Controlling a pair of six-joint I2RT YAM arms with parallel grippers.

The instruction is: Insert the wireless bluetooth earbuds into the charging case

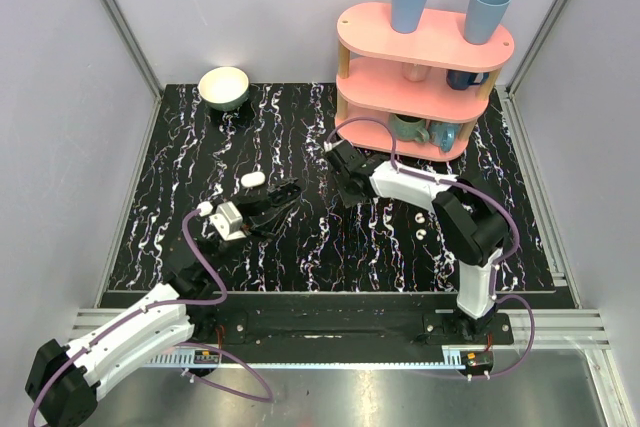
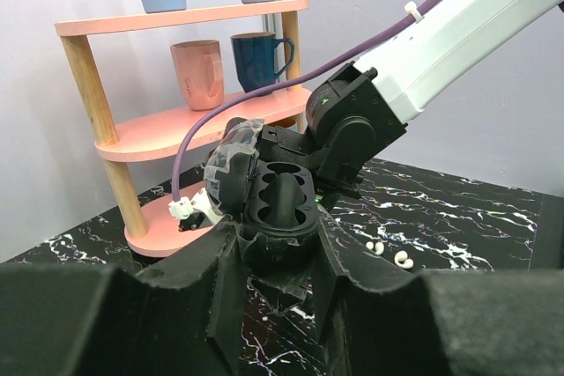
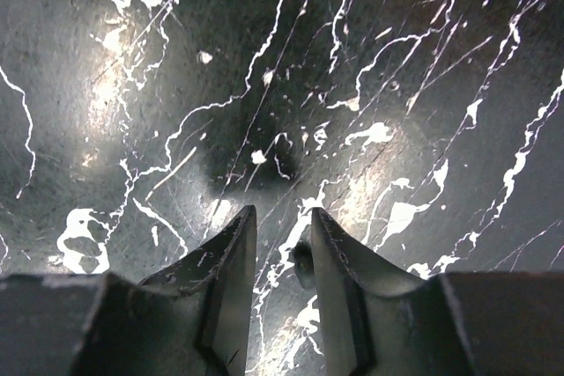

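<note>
My left gripper (image 1: 285, 209) is shut on a dark, tape-wrapped block with round holes (image 2: 280, 217), held upright in the left wrist view. My right gripper points down at bare marble, open, with a small dark shape between or beyond its fingers, too unclear to name. A white oval case-like object (image 1: 253, 179) lies left of centre on the table. Small white pieces, apparently earbuds (image 1: 421, 234), lie right of centre, also seen as white pieces (image 2: 404, 260) behind the held block.
A pink three-tier shelf (image 1: 425, 34) with cups and mugs stands at the back right. A bowl (image 1: 224, 87) sits at the back left. The marble table (image 1: 180, 177) is clear around its middle.
</note>
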